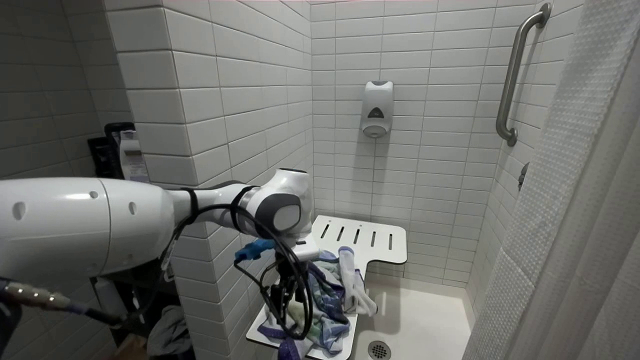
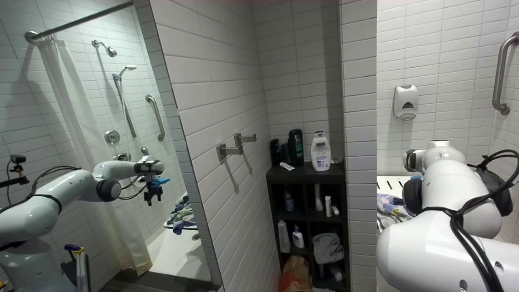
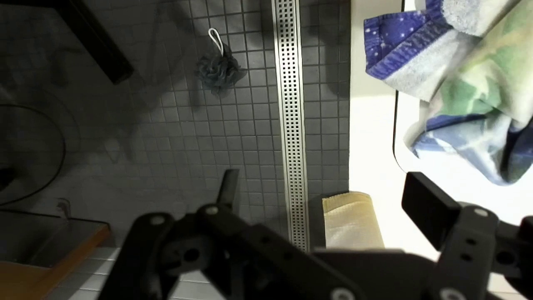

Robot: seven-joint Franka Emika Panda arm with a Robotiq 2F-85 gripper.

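In the wrist view my gripper is open, its two fingers far apart with nothing between them. Beneath it are dark floor tiles and a drain strip. A crumpled patterned towel (image 3: pixel 487 95) in blue, green and white lies to the upper right, clear of the fingers. Exterior view 1 shows the towel (image 1: pixel 327 300) heaped on the white slotted shower seat (image 1: pixel 393 237), partly hidden behind the gripper and its cables. The mirror in exterior view 2 reflects the gripper hanging fingers down, apart from the towel. A dark mesh sponge (image 3: pixel 218 72) with a white loop lies on the floor.
A tiled wall corner (image 1: pixel 186 120) stands close beside the arm. Soap dispenser (image 1: pixel 377 109), grab bar (image 1: pixel 517 72) and shower curtain (image 1: pixel 558 240) surround the seat. A black shelf (image 2: pixel 306 179) holds several bottles. The shower floor (image 1: pixel 420 318) right of the seat is clear.
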